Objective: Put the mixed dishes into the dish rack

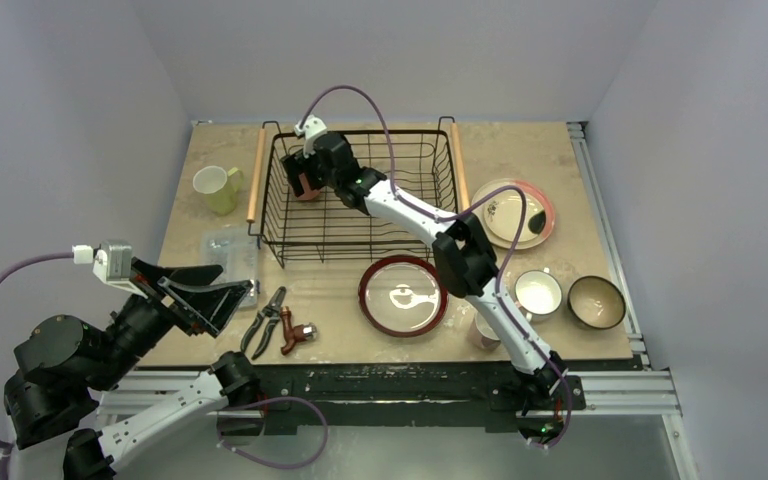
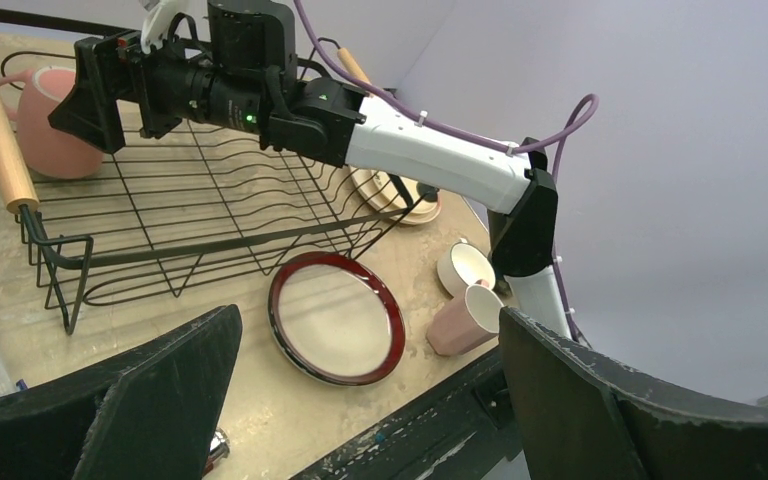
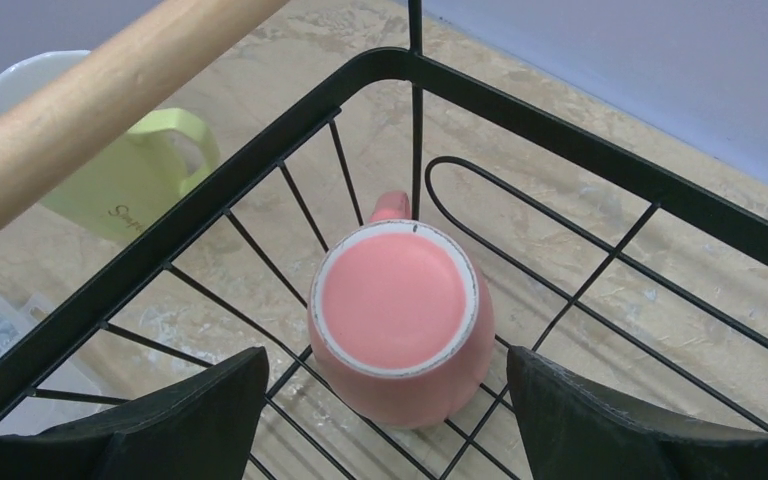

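Note:
A pink mug (image 3: 395,310) rests upside down in the back left corner of the black wire rack (image 1: 370,240). My right gripper (image 1: 302,172) is over it, fingers apart with the mug just beyond the tips. My left gripper (image 1: 205,300) stands open, holding nothing, at the front left. Outside the rack are a green mug (image 1: 216,197), stacked plates (image 1: 505,210), a red-rimmed plate (image 1: 390,310), a white cup (image 1: 537,292), a dark bowl (image 1: 595,303) and another pink cup (image 2: 455,325), partly hidden by the right arm in the top view.
Shears (image 1: 260,330), a copper fitting (image 1: 290,335) and a clear plastic container (image 1: 225,255) lie left and front of the rack. Wooden handles flank the rack. Its middle and right are empty, under the right arm.

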